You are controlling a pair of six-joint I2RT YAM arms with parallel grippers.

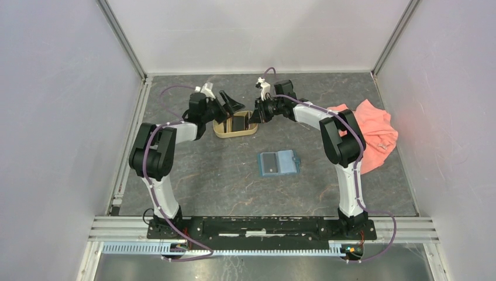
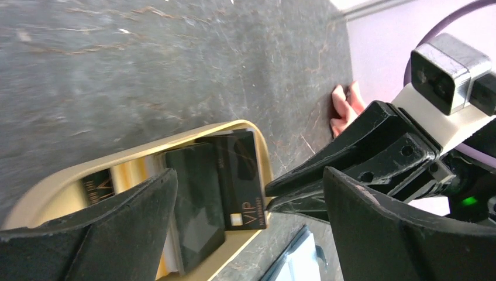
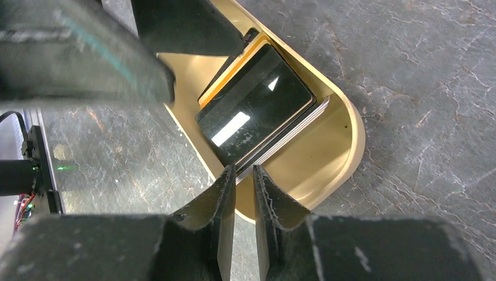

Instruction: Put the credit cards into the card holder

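A cream tray [image 1: 234, 134] holds several cards: a black VIP card [image 2: 240, 175], a dark card [image 3: 254, 105] and a yellow-edged card [image 3: 210, 95]. My left gripper [image 1: 231, 102] is open above the tray, nothing between its fingers. My right gripper [image 1: 255, 117] is at the tray's right end; in the right wrist view its fingertips are shut at the edge of the card stack, and whether they grip anything is unclear. The blue card holder [image 1: 286, 163] lies open on the table.
A pink cloth [image 1: 371, 132] lies at the right. The table front and left are clear; both arms crowd the tray.
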